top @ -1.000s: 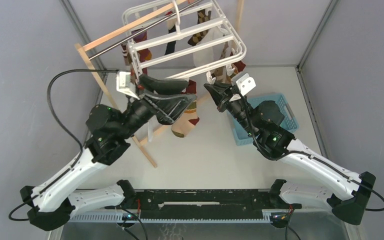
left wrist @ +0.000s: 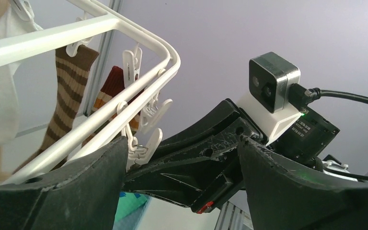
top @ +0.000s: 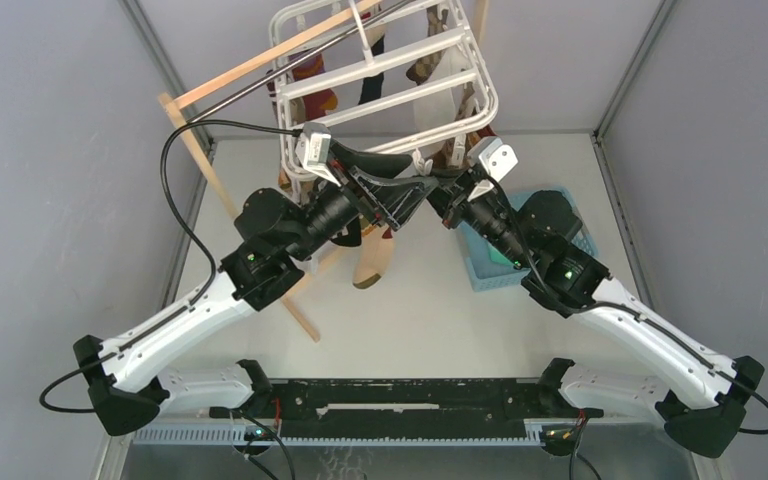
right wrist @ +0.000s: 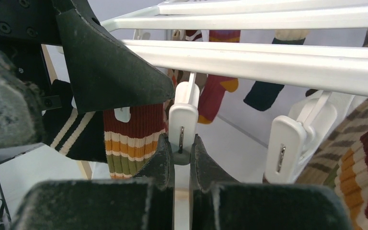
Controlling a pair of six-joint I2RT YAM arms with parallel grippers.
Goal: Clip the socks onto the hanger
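The white hanger [top: 380, 92] holds several socks, among them a brown striped sock [left wrist: 72, 81] and a red-orange striped one [right wrist: 133, 139]. My right gripper is shut on a white clip [right wrist: 182, 122] hanging from the front rail. My left gripper stands open, its fingers to either side at the bottom of the left wrist view, with clips and the right gripper's body beyond it. In the top view both grippers meet at the hanger's front edge.
A blue basket [top: 485, 270] stands on the table at right. The wooden stand [top: 195, 150] is at left. The table's front [top: 430, 330] is clear.
My left arm has moved right, toward the right gripper. The hanger has swung somewhat to the right, and my right arm has shifted slightly right too.
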